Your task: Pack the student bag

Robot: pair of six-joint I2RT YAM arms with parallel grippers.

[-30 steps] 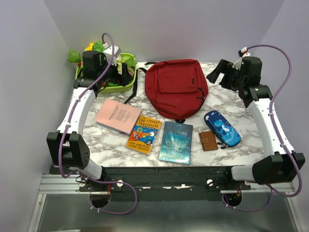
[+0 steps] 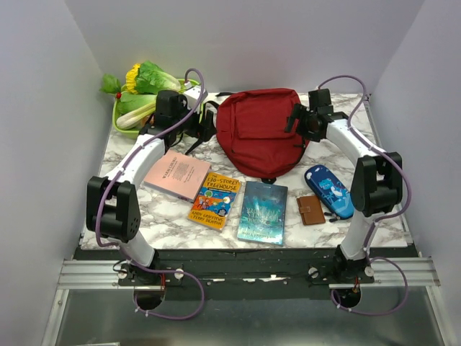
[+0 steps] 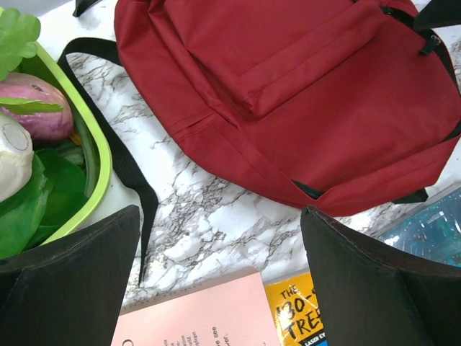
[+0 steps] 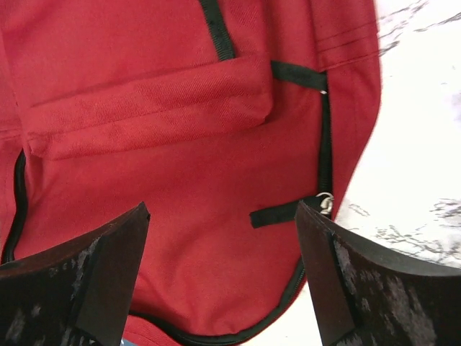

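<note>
A red backpack (image 2: 259, 148) lies flat at the back middle of the table. Its zipper pull (image 4: 288, 213) shows between the open fingers of my right gripper (image 2: 294, 119), which hovers over the bag's right side. My left gripper (image 2: 207, 126) is open and empty, left of the bag near its black strap (image 3: 126, 162). In front lie a pink book (image 2: 176, 174), a yellow book (image 2: 215, 200) and a teal book (image 2: 262, 213). To their right are a brown wallet (image 2: 311, 210) and a blue pencil case (image 2: 331, 191).
A green basket (image 3: 101, 155) of vegetables stands at the back left, partly behind my left arm. Walls close in the table at the back and both sides. Bare marble (image 2: 295, 234) shows along the front right.
My right gripper has moved left and lower, from beside the bag to over its right side. The left gripper has moved right and down from the basket towards the bag. The objects stay put.
</note>
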